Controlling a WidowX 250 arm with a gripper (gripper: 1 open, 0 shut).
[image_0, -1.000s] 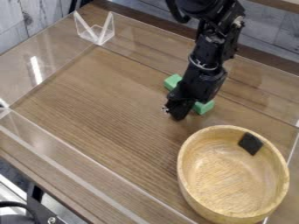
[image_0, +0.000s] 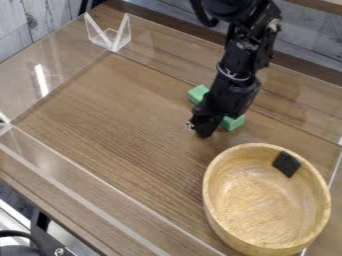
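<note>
The black robot arm reaches down from the top right to the wooden table. Its gripper (image_0: 202, 127) is low over the middle right of the table, in front of a green object (image_0: 233, 122) that the arm partly hides. The gripper looks shut; the arm's dark parts make it hard to see whether anything is between its fingers.
A round beige bowl (image_0: 265, 208) with a black patch on its rim sits at the front right. A clear, V-shaped plastic piece (image_0: 110, 32) stands at the back left. The front left and middle of the table are clear.
</note>
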